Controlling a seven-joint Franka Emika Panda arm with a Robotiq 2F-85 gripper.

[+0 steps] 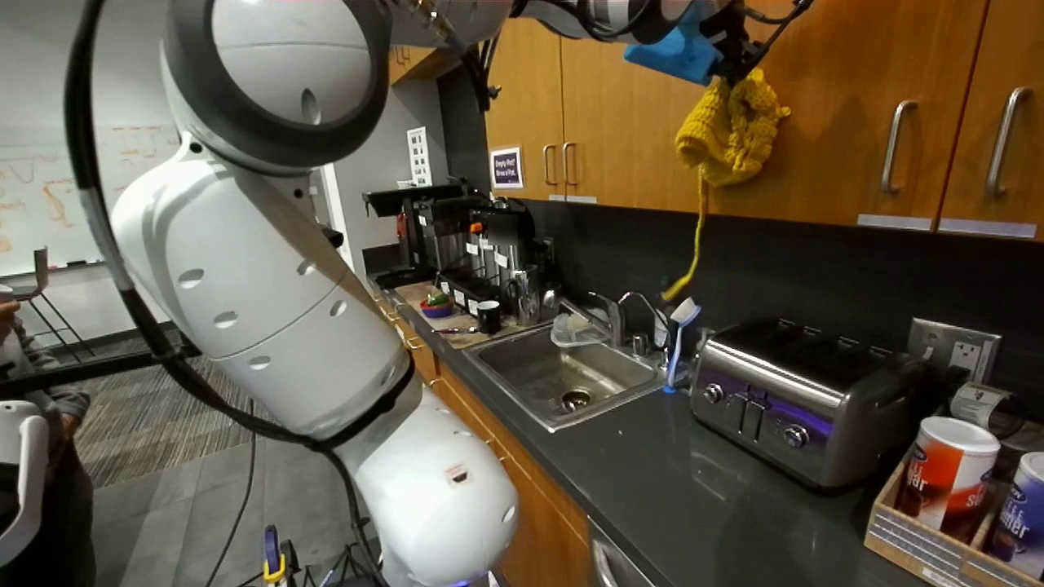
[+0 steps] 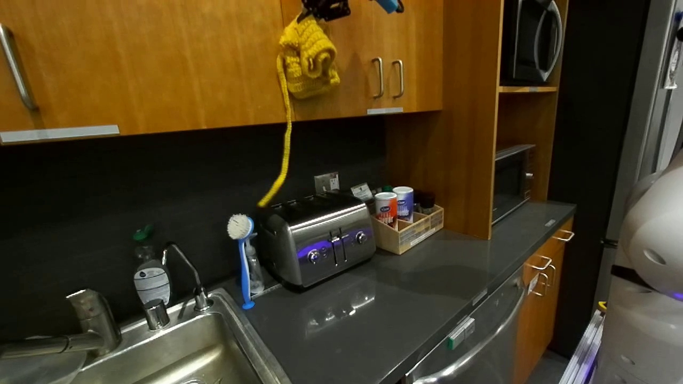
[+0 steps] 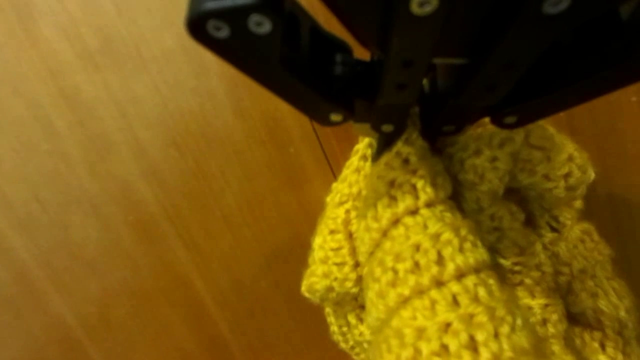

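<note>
A bundle of yellow knitted cloth hangs in front of the wooden upper cabinets, well above the counter. My gripper is shut on its top edge, and the folds droop below the black fingers. In exterior view 2 the cloth shows a rolled fold at its side. A long yellow cord trails down from it, its free end near the toaster's left rear. At the top of that view the gripper is only partly in frame.
Below stand a steel toaster, an upright blue brush and a sink. A wooden box with canisters sits right of the toaster. The counter in front of the toaster is clear. Cabinet doors are close behind the cloth.
</note>
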